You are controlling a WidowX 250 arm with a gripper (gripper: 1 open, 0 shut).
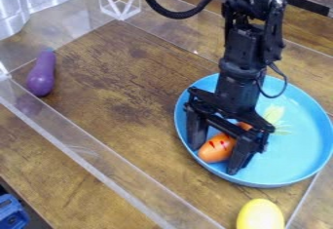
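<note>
My black gripper (227,132) is lowered into a blue plate (293,155) on the right, its fingers open around an orange toy carrot (213,149) with dark stripes. The gripper hides part of the carrot. A pale yellow-green piece (278,118) lies on the plate behind the gripper.
A purple eggplant (41,75) lies at the left. A yellow egg-shaped toy (259,215) is at the bottom right. A blue object (10,213) sits at the lower left corner. The wooden middle left is clear, bordered by clear edging.
</note>
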